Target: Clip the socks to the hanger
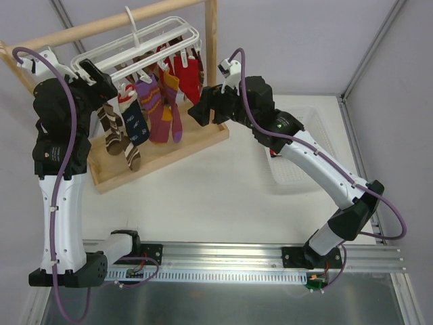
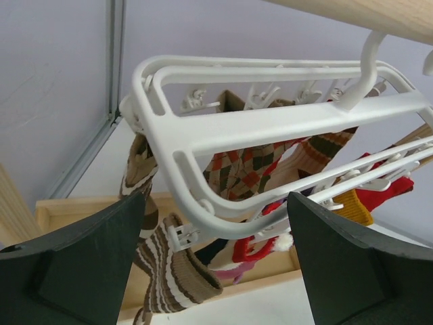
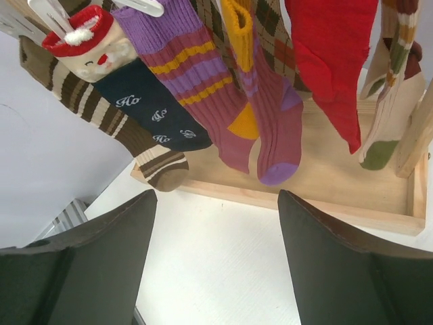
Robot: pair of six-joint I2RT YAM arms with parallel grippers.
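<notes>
The white hanger (image 2: 270, 122) hangs on the wooden rack with socks clipped along it: striped brown (image 3: 101, 115), Santa (image 3: 166, 118), purple striped (image 3: 203, 95), red (image 3: 325, 61) and others. My left gripper (image 1: 95, 84) is at the hanger's left end, part open, its fingers either side of that corner in the left wrist view; nothing clear is held. My right gripper is open and empty, in front of and below the hanging socks, right of the hanger in the top view.
The wooden rack base (image 1: 162, 159) sits under the socks. A white basket (image 1: 311, 156) stands at the right, partly behind my right arm, with something small inside. The middle of the white table (image 1: 196, 210) is clear.
</notes>
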